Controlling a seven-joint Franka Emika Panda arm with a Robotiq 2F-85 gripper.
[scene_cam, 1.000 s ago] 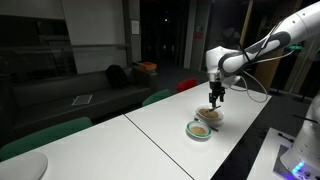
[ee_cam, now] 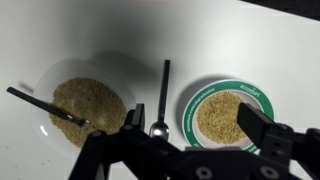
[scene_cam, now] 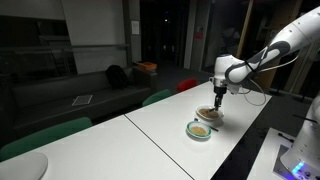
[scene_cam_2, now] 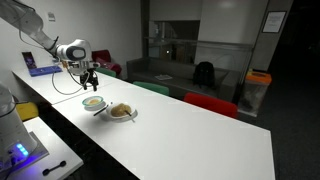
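In the wrist view my gripper stands open, its two dark fingers wide apart with nothing held between them. Below it, a spoon with a black handle lies on the white table between two bowls. The white bowl on the left holds brown grain, and a second dark-handled utensil rests in it. To the right, a green-rimmed bowl holds lighter grain, partly covered by the right finger. From outside, the gripper hangs above the table near the green-rimmed bowl.
The long white table is largely clear away from the bowls. Chairs, one of them a red chair, line its far side. A dark sofa stands farther back.
Over the last second the arm has moved lower and to the right in exterior view 1. The bowls appear to stay in place.
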